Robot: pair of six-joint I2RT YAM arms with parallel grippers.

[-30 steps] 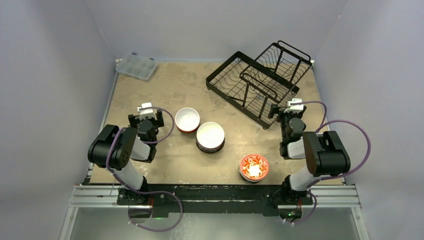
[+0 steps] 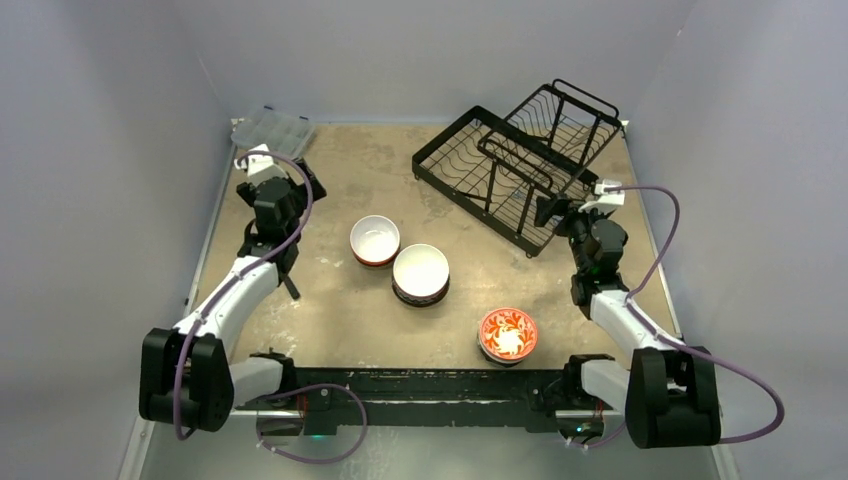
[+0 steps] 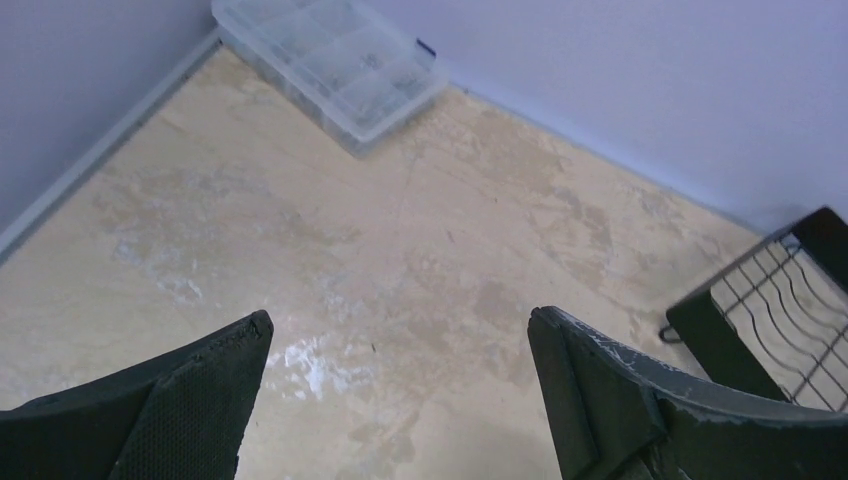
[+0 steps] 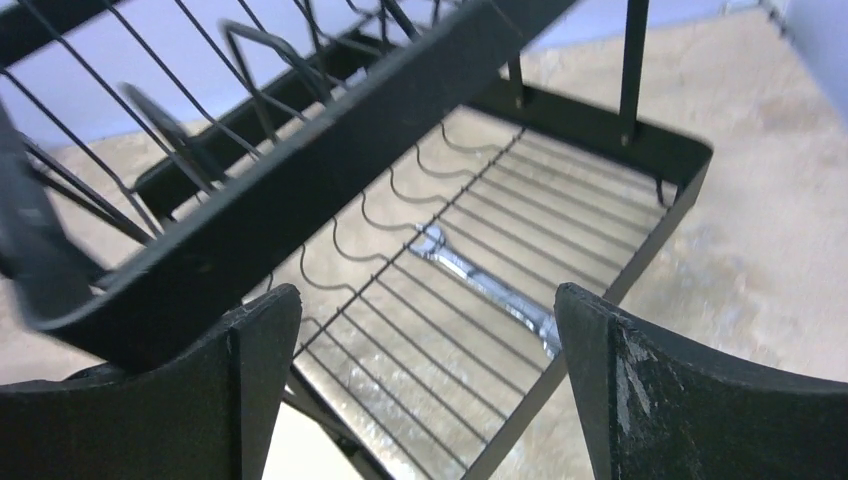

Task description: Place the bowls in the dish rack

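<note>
Left of the table's middle in the top view, a white bowl with an orange-red outside (image 2: 374,238) stands beside a white bowl with a dark patterned outside (image 2: 420,272). An orange floral-patterned bowl (image 2: 508,335), apparently stacked on others, is near the front edge. The black two-tier dish rack (image 2: 465,198) lies angled at the back right, no bowls visible in it. My left gripper is open above bare table at the left, well away from the bowls. My right gripper is open by the rack's right end, nothing between its fingers.
A clear compartment box (image 2: 272,133) sits at the back left. Through the rack's wires shows a silver wrench-like tool (image 4: 485,285). A white patch (image 4: 310,440) at the lower left of the right wrist view is unclear. Table between box and rack is free.
My left arm has stretched toward the back left and turned. The right arm has shifted slightly right and backward, along the rack. Bowls and rack remain in place.
</note>
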